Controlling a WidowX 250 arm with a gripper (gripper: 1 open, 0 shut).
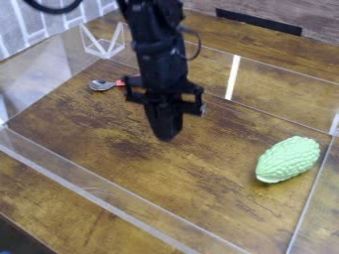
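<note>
My black gripper [166,124] hangs over the middle of the wooden surface, blurred, pointing down, with nothing visible between its fingers; it looks shut. Behind it at the upper left, a spoon [101,85] with a red handle lies on the wood, its handle mostly hidden by the arm. A pale green, textured corn-cob or cabbage-like object [287,159] lies at the right, apart from the gripper.
Clear plastic walls [119,208] border the wooden work area [133,159]. A white wire rack or guard [27,25] stands at the back left. The centre and front of the area are clear.
</note>
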